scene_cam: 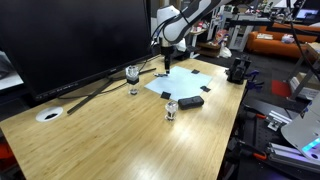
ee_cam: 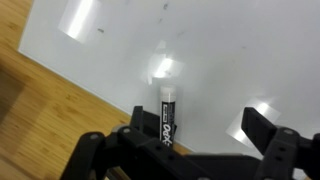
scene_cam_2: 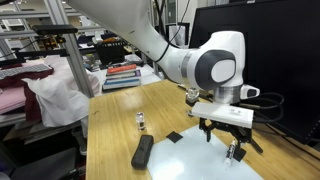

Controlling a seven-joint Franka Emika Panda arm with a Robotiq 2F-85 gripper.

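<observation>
A white marker with black lettering (ee_cam: 168,115) lies on the white sheet (ee_cam: 225,60) near its edge in the wrist view. My gripper is open above it, one black finger to either side and the marker below between them. In exterior view 2, the gripper (scene_cam_2: 230,138) points down over the sheet (scene_cam_2: 185,160), with the marker (scene_cam_2: 229,155) on its near side. From exterior view 1, the arm stands over the far part of the sheet (scene_cam: 180,84), and the gripper (scene_cam: 173,65) looks small.
A black oblong block (scene_cam: 190,102) lies by the sheet's near edge, beside a small clear-and-white cup (scene_cam: 171,110). Another cup (scene_cam: 132,80) stands near the dark screen (scene_cam: 75,45). The wooden table's near left is clear. Stacked books (scene_cam_2: 123,77) sit beyond.
</observation>
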